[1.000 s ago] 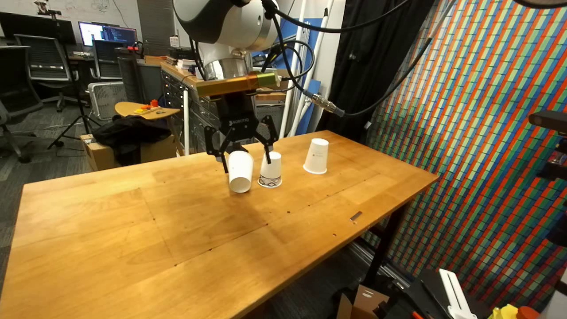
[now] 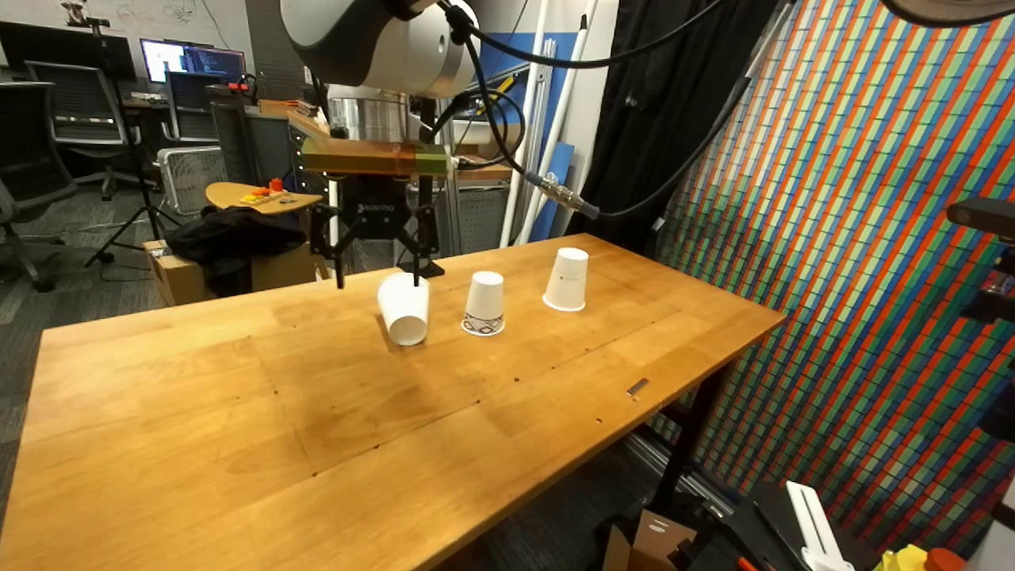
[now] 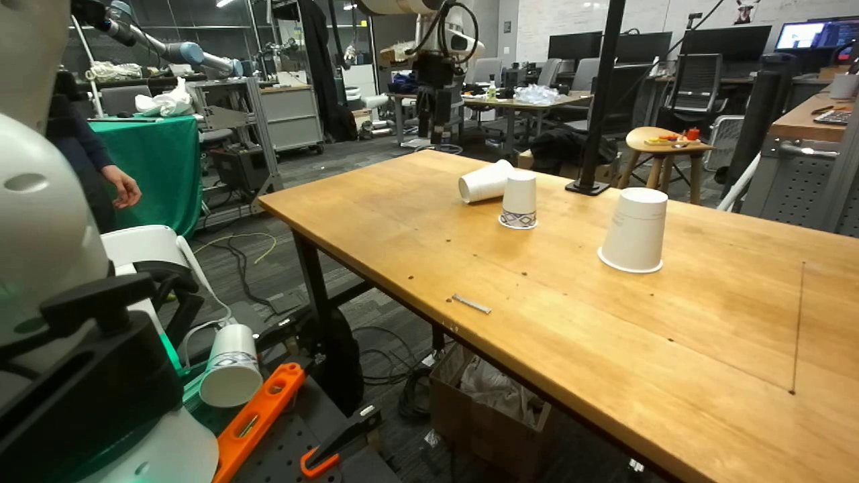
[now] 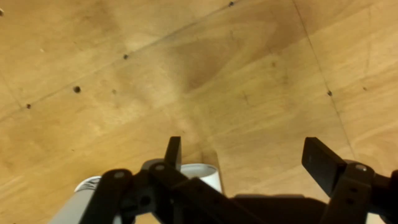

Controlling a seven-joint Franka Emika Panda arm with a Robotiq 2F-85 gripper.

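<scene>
A plain white paper cup lies on its side on the table, its mouth facing the front in the first exterior view. My gripper is open above the table, one finger overlapping this cup in that view. In the wrist view the cup's rim shows just inside the left finger of the gripper, most of its body hidden. Upside down close by stands a smaller cup with a dark patterned band. A larger white cup, inverted too, is farther right. Nothing is gripped.
A small metal strip lies near one long edge of the wooden table. A black post rises from a base plate close to the cups. Bare tabletop covers the left side in the first exterior view.
My gripper has shifted left and straightened from a tilt in the first exterior view. The lying cup has moved left too, away from the patterned cup, and turned slightly. The upright cups stayed put.
</scene>
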